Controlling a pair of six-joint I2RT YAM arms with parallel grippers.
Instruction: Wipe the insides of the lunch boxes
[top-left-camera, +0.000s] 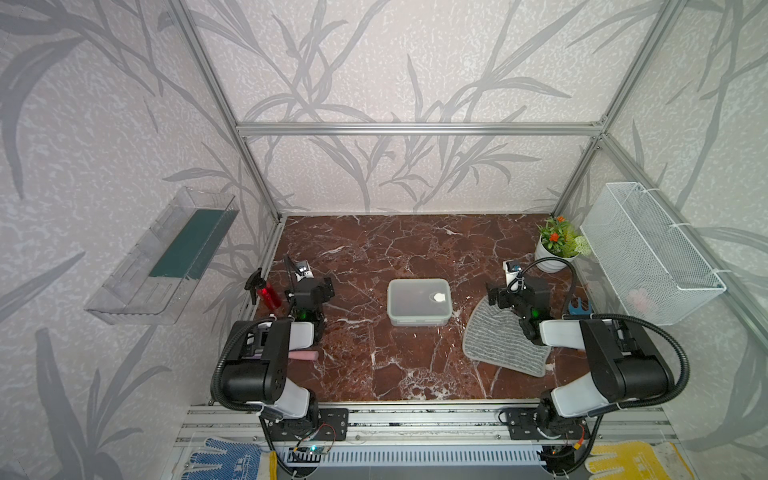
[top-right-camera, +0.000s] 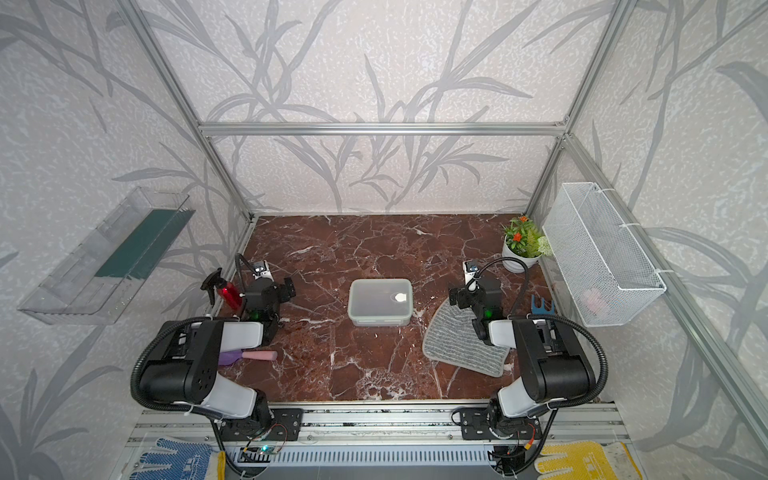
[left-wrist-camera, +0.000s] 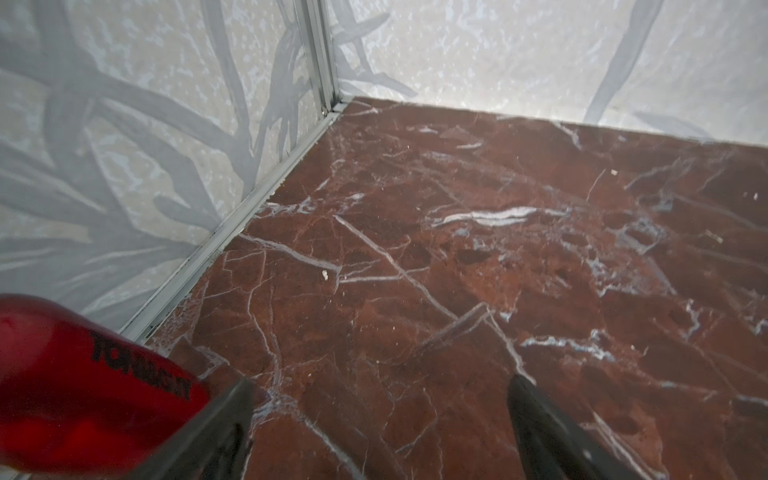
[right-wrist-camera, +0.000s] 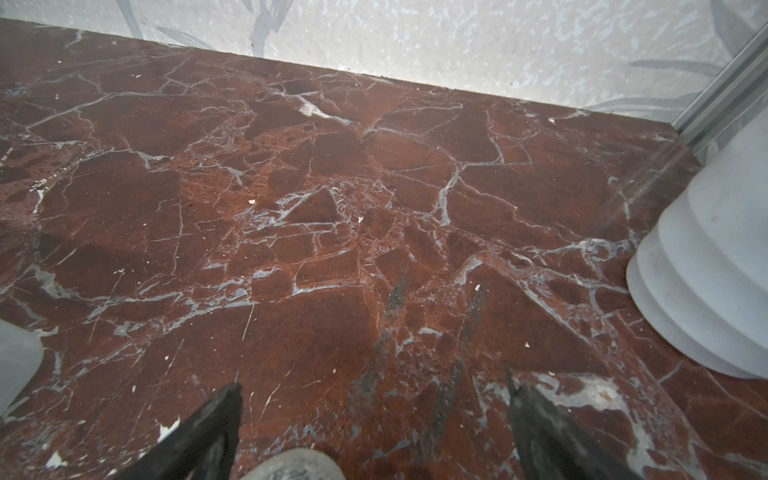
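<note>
One translucent lunch box (top-left-camera: 420, 301) stands on the middle of the marble table, with a small white patch (top-left-camera: 439, 297) toward its right side; whether a lid covers it is hard to tell. A grey striped cloth (top-left-camera: 504, 345) lies flat to the right of the box, partly under my right arm. My right gripper is open above the cloth's far edge, nothing between its fingers. To the left of the box, apart from it, my left gripper also stands open and empty.
A red spray bottle (top-right-camera: 229, 294) stands close by my left gripper. A pink-handled tool (top-right-camera: 260, 355) lies under the left arm. At the right are a potted plant (top-right-camera: 521, 244) and a blue fork-like tool (top-right-camera: 542, 305). The table's back is clear.
</note>
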